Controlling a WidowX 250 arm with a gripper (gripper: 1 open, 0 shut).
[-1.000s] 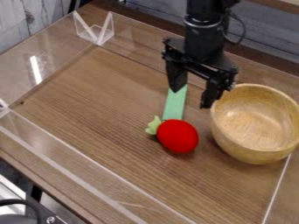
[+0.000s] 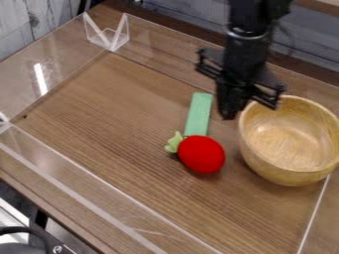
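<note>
My gripper (image 2: 239, 89), dark and seen from the side, hangs above the wooden table at the upper right, over the back of the yellow bowl (image 2: 284, 149). Its finger tips are blurred and small; I see nothing held between them. Below and left of it lie a green strip (image 2: 199, 115) and a red tomato-like object (image 2: 201, 155) with a pale green top, both on the table.
A clear wire or plastic holder (image 2: 106, 32) stands at the back left. The left and front of the table (image 2: 93, 149) are clear. A dark cable or part shows at the bottom left corner.
The arm has shifted slightly right, leaving the green strip fully visible. The red object, strip and bowl have stayed where they were.
</note>
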